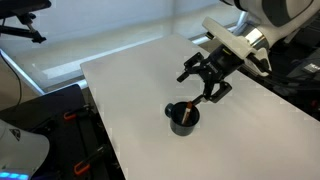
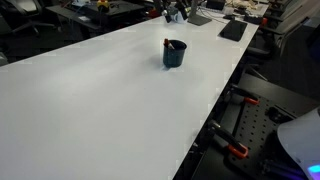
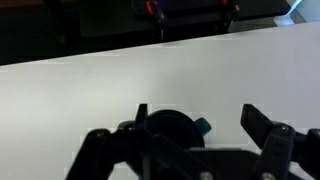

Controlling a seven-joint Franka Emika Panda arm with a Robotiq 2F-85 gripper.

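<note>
A dark mug (image 1: 182, 124) stands upright on the white table, its handle on the left side in exterior view 1. An orange-brown stick-like item (image 1: 187, 112) leans inside it, its top showing above the rim. In exterior view 2 the same mug (image 2: 174, 56) is near the table's far right part. My gripper (image 1: 192, 88) is open above and just behind the mug, apart from it. From the wrist, the round mug opening (image 3: 172, 124) lies between the spread fingers, nearer the left finger (image 3: 122, 142); its handle (image 3: 203, 127) points right. The mug's lower part is hidden there.
The white table (image 2: 90, 110) is bare around the mug, with wide free room. Dark stands and equipment (image 1: 75, 130) line one edge. A black object (image 2: 232, 30) and cables lie beyond the mug in exterior view 2.
</note>
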